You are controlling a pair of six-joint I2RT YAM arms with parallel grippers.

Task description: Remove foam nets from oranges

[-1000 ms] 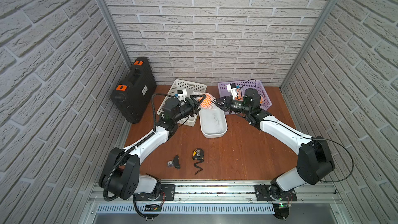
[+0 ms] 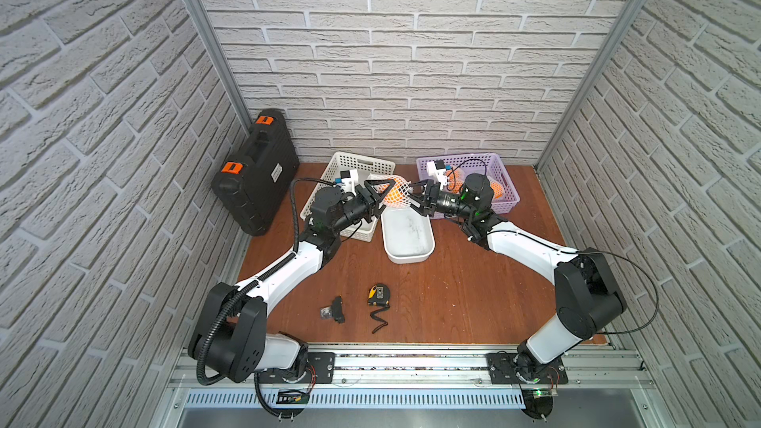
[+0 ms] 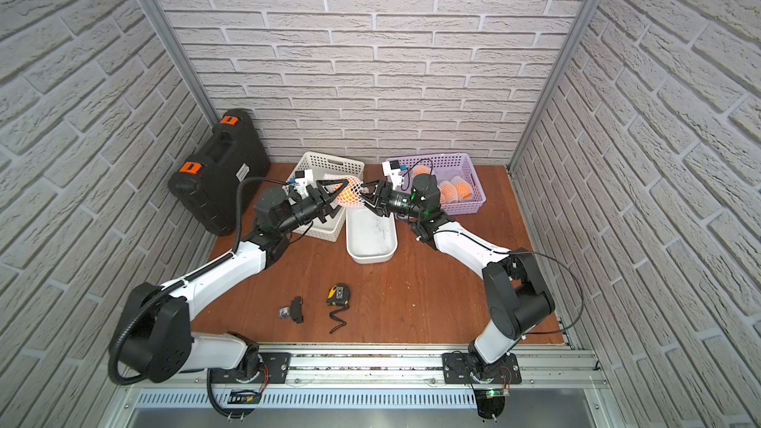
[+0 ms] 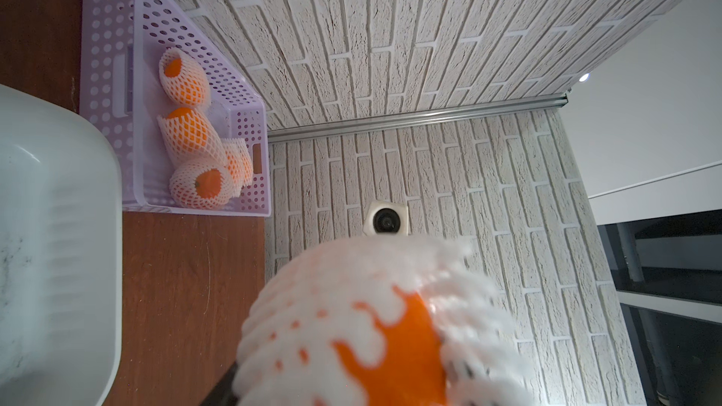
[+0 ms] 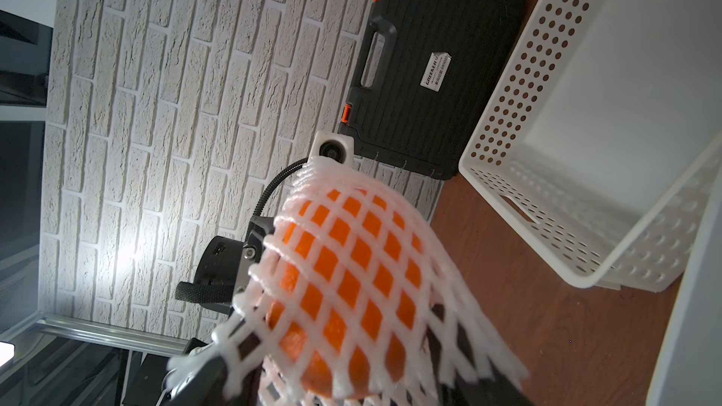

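An orange in a white foam net [image 2: 395, 192] is held in the air above the white tray [image 2: 408, 234]. My left gripper [image 2: 380, 194] is shut on it. My right gripper [image 2: 420, 195] is at the net's other end; in the right wrist view the netted orange [image 5: 346, 278] fills the lower middle and hides the fingertips, so I cannot tell how they stand. In the left wrist view a patch of bare orange [image 4: 406, 346] shows through the net. More netted oranges [image 4: 191, 135] lie in the purple basket [image 4: 105, 105].
A white perforated basket [image 2: 348, 160] stands behind my left gripper. A black case [image 2: 253, 174] is at the left. A tape measure [image 2: 379, 295] and a small dark object [image 2: 337, 309] lie on the front table; its front right is clear.
My right arm has moved slightly left, toward the held orange. The left arm and the orange have stayed about in place.
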